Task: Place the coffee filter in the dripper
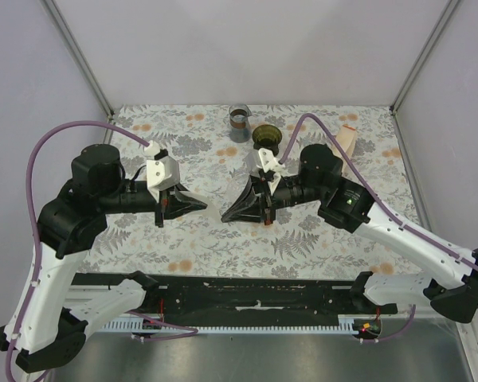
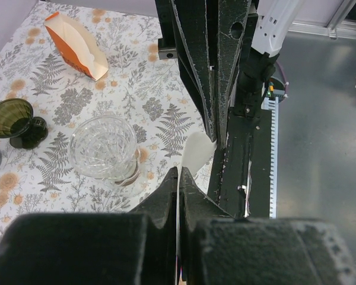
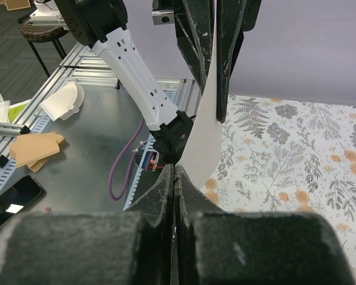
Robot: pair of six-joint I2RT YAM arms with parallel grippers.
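Note:
A white paper filter (image 1: 205,205) hangs between my two grippers over the table. My left gripper is shut on one end of it, seen as a thin white sheet rising from its fingertips. My right gripper is shut at the other end of the paper, its tips against it; whether paper is between them is hard to tell. Behind, in the left wrist view, a clear glass dripper (image 2: 104,142) stands on the floral table, partly hidden by the right arm in the top view.
A dark green cup (image 1: 268,134), a glass jug (image 1: 239,119) and an orange-white pack (image 2: 77,47) stand toward the back and right of the table. The left and front parts of the tabletop are mostly clear.

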